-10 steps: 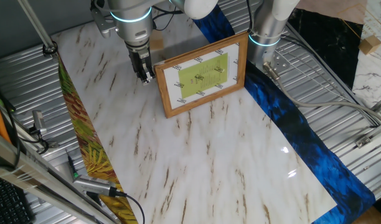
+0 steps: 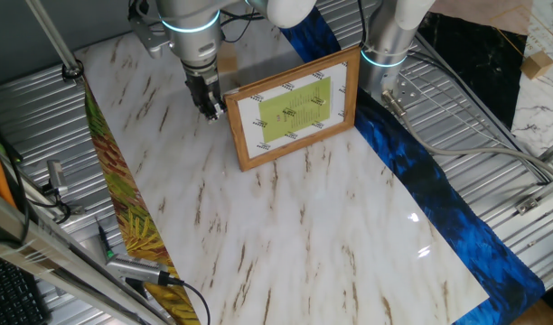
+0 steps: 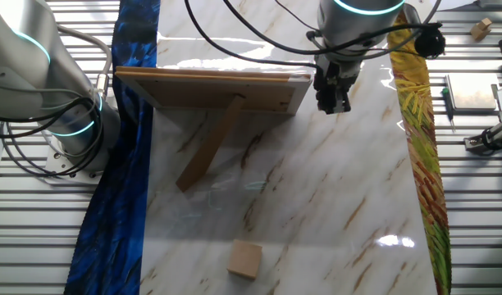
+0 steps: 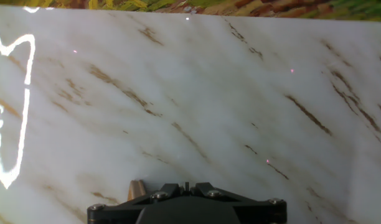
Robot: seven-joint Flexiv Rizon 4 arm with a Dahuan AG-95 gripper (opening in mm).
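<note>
A wooden picture frame [image 2: 292,110] with a white mat and a yellow-green centre stands upright on the marble-patterned table. Its back and slanting wooden support leg [image 3: 212,146] face exterior view 2. My gripper [image 2: 211,112] points down beside the frame's side edge, on the side away from the robot's base column. In exterior view 2, the gripper [image 3: 334,106] appears just to the right of the frame. The wrist view has the gripper with its fingers together at the middle and nothing visible between them. A small brown piece shows beside them, probably part of the frame.
A small wooden block [image 3: 244,258] lies on the table behind the frame. Blue cloth [image 2: 439,194] and a patterned yellow-green cloth [image 2: 132,217] run along the table's sides. In front of the frame, the tabletop [image 2: 285,244] is clear.
The gripper's fingers look slightly broader in outline now than about a second ago. The arm and the picture frame show no clear movement.
</note>
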